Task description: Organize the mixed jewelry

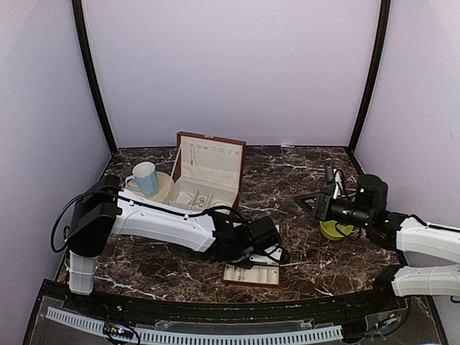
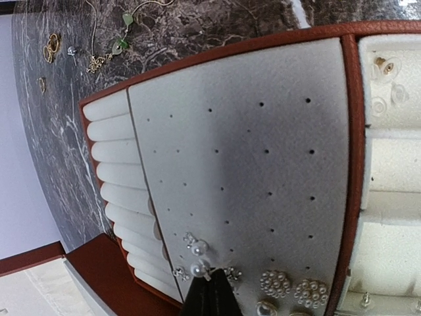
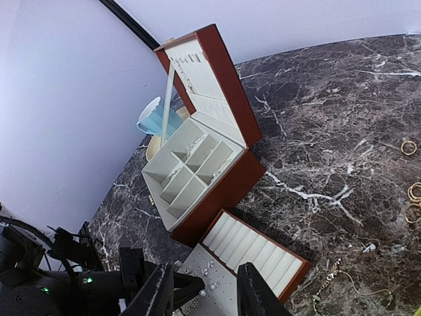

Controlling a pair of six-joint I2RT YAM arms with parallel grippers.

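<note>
The jewelry tray has a pale perforated earring panel (image 2: 250,171), ring rolls (image 2: 122,161) along one side and compartments (image 2: 395,158) on the other. My left gripper is shut low over the panel, a pearl earring (image 2: 200,268) right at its tips; whether they grip it cannot be told. Pearl cluster earrings (image 2: 275,283) sit in the panel beside it. My right gripper stands open and empty, above the table on the right. Loose gold rings (image 2: 52,45) and a necklace with green stones (image 2: 120,45) lie on the marble beyond the tray.
The open jewelry box (image 1: 208,169) stands behind the tray, with pieces in its compartments. A blue mug (image 1: 145,179) on a round tan piece (image 1: 164,188) is at the back left. A yellow-green bowl (image 1: 333,229) sits under the right arm. The back-right table is mostly clear.
</note>
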